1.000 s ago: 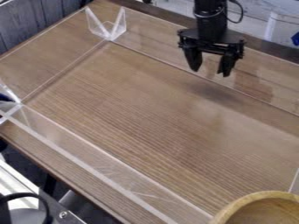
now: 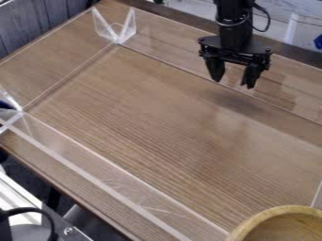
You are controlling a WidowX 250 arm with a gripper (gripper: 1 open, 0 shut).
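Observation:
The black robot gripper point(image 2: 234, 70) hangs over the far right part of the wooden table, its two fingers pointing down and spread apart. I see nothing between them; a faint shadow falls on the wood below.
A light wooden bowl point(image 2: 280, 227) sits at the front right corner. Clear plastic barriers line the table's edges, with a clear corner piece point(image 2: 116, 28) at the back left. Dark equipment lies outside the front left edge. The middle of the table is bare.
The gripper has shifted slightly to the right since a second ago, staying open over the same part of the table.

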